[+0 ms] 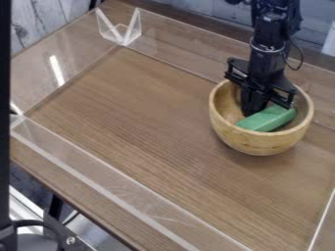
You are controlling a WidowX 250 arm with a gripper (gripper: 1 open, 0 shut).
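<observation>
A black robot gripper (257, 96) reaches down from the top right into a wooden bowl (257, 143) at the right of the table. Its lower end is inside the bowl, against the back-left part of the interior. A green object (271, 120) lies in the bowl's right part, just beside and below the gripper. The fingertips are dark and partly hidden, so whether anything is between them is not clear.
The wooden table (131, 118) is largely clear left of the bowl. Clear plastic edging runs along its borders, with a transparent bracket (119, 29) at the back. A dark round object (33, 237) sits at the bottom-left corner.
</observation>
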